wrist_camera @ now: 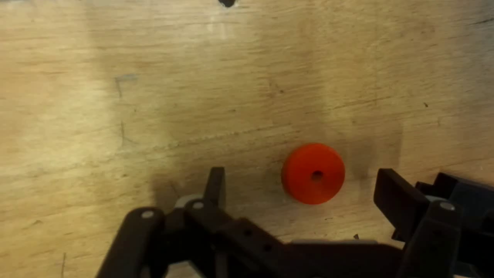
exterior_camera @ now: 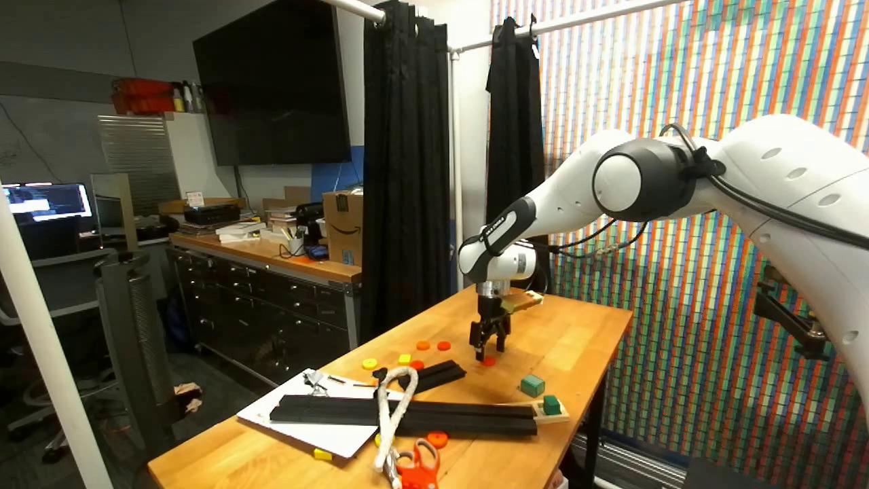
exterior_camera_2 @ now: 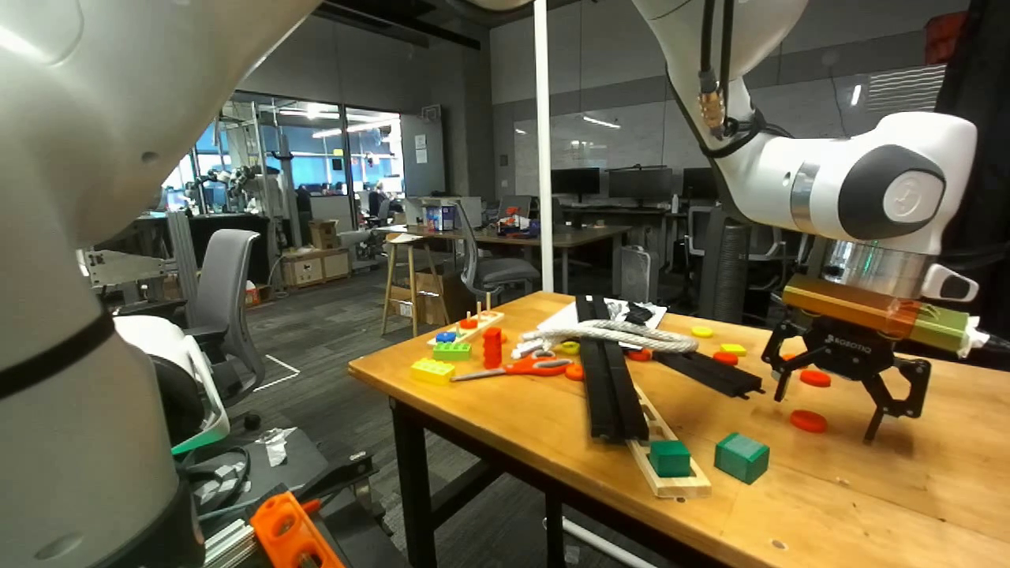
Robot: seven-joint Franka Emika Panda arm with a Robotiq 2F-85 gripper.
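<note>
A red-orange disc [wrist_camera: 315, 173] with a small centre hole lies flat on the wooden table in the wrist view. My gripper is open above the table, its two fingers apart on either side of the disc. The disc sits nearer the right-hand finger [wrist_camera: 393, 194] than the left-hand one [wrist_camera: 215, 185], and a gap shows on both sides. In exterior view 2 the same disc [exterior_camera_2: 808, 421] appears below the gripper [exterior_camera_2: 822, 417]; in exterior view 1 the gripper [exterior_camera: 490, 354] stands low over the table.
Near the disc are a larger green block [exterior_camera_2: 741, 458] and a smaller green block [exterior_camera_2: 670, 458] on a wooden frame [exterior_camera_2: 696, 486]. Black track pieces [exterior_camera_2: 611, 388], white rope [exterior_camera_2: 620, 331] and orange scissors [exterior_camera_2: 540, 365] crowd the table farther off. Another red disc [exterior_camera_2: 815, 378] lies close by.
</note>
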